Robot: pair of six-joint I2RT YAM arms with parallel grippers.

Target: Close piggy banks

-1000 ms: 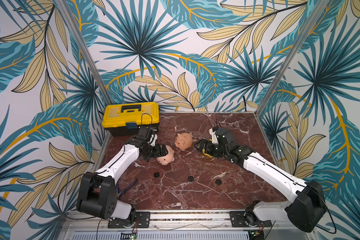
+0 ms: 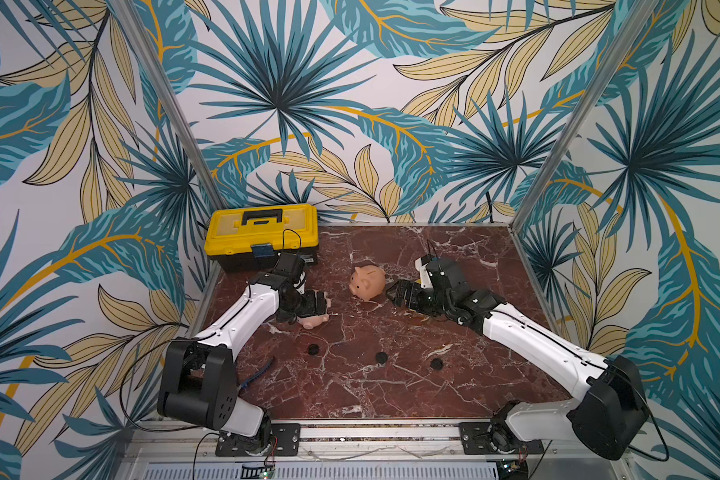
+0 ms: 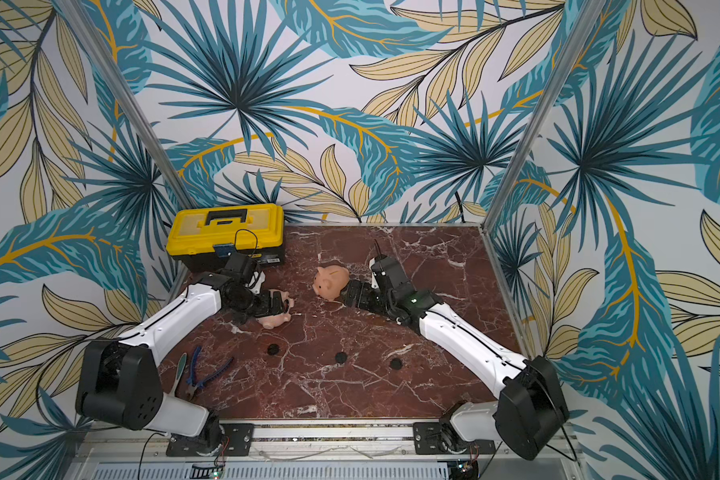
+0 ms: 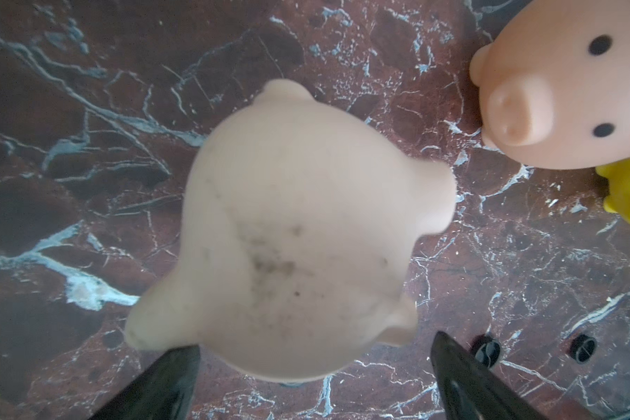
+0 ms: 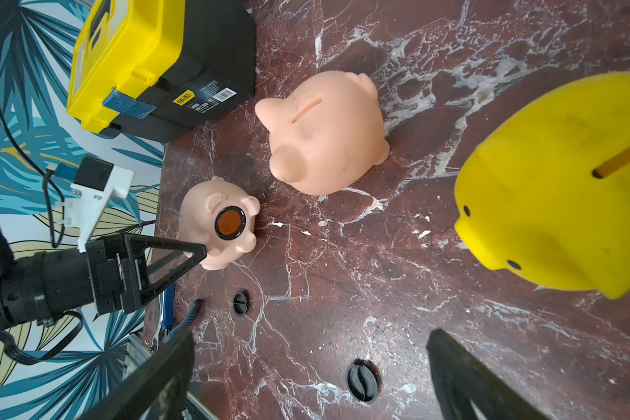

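Tipped on its side at the left is one pink piggy bank (image 4: pixel 294 231); a dark-rimmed round hole in its belly (image 5: pixel 229 222) faces right. My left gripper is open over this pig, its fingers (image 4: pixel 157 385) wide apart; whether they touch it is unclear. A second pink pig (image 2: pixel 367 282) stands upright mid-table. Beyond it to the right, the yellow pig (image 5: pixel 567 182) stands upright beneath my right gripper, which is open and empty. Three black plugs lie in front: left (image 2: pixel 313 349), middle (image 2: pixel 381 357) and right (image 2: pixel 437 364).
The yellow-lidded toolbox (image 2: pixel 261 232) fills the back left corner, close behind the left arm. Blue-handled pliers (image 3: pixel 208 374) and a long thin tool (image 3: pixel 176 374) lie at the front left. The table's front right is otherwise bare.
The left pink pig, upright and facing forward a second ago, has rolled onto its side and shifted left, with the left gripper moving slightly left and down. The right gripper has shifted slightly left.
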